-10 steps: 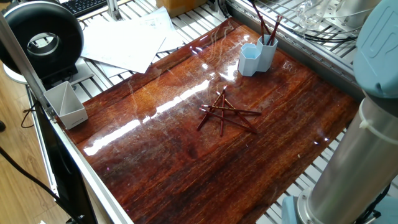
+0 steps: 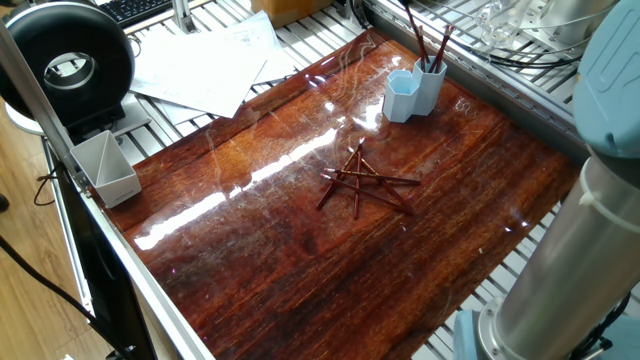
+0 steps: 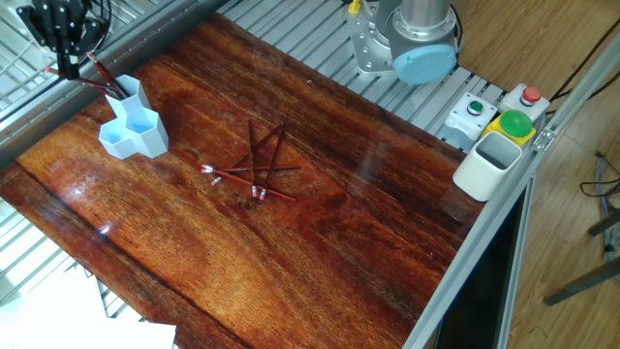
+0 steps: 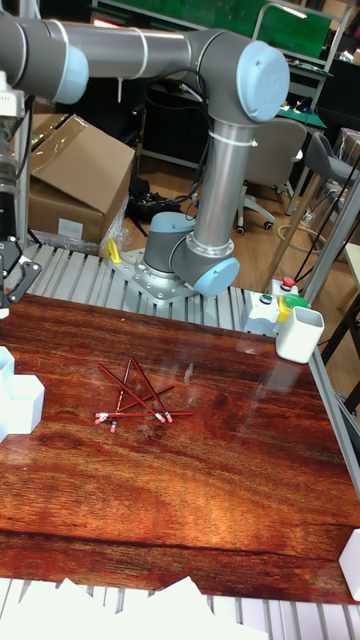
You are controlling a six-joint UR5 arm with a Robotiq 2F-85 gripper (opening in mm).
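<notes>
Several dark red sticks with pale ends lie crossed in a loose pile on the wooden board. A light-blue holder of joined hexagonal cups stands upright on the board near the metal rail; two of its cups look empty. More red sticks lean out of its rear cup. My black gripper hangs over that side, with its fingers close together beside the leaning sticks. Whether a stick is between them cannot be made out. In the third exterior view the gripper is partly cut off by the left edge.
An open white box sits at one board corner. A white cup stands beside the control buttons at another. Papers lie outside the board. Much of the board around the pile is bare.
The long stick leaning from the holder has shifted very slightly at its top. The pile and the holder look the same, while the visible part of the arm has shifted slightly.
</notes>
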